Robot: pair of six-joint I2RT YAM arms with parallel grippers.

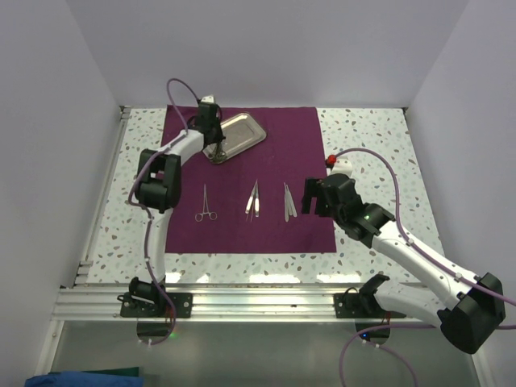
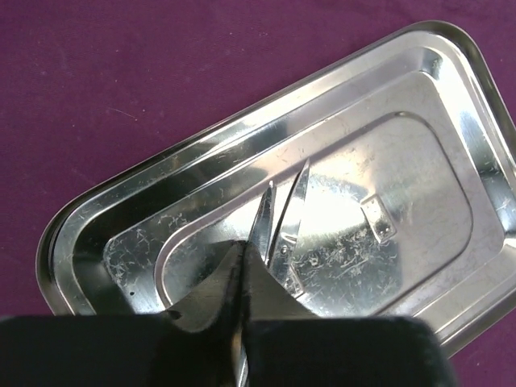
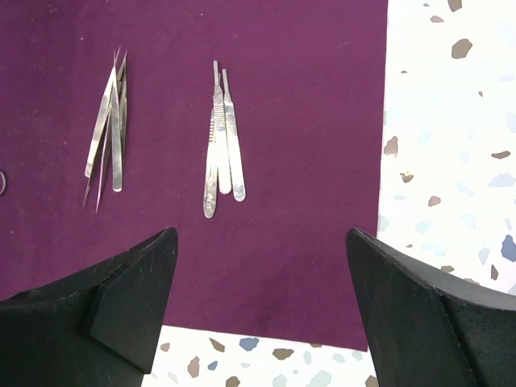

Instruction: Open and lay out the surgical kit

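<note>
A steel tray [image 1: 246, 129] lies on the purple cloth at the back left. My left gripper is down inside it over steel instruments with blades [image 2: 290, 222]; its fingers look close together, but whether they grip anything is hidden. On the cloth lie a hemostat [image 1: 205, 214], several tweezers [image 3: 117, 145] and several scalpel handles [image 3: 234, 153], each kind grouped. My right gripper stands open and empty above the right part of the cloth.
The cloth is bare right of the tray and along its front edge. Speckled table surrounds it, with walls at the sides and back.
</note>
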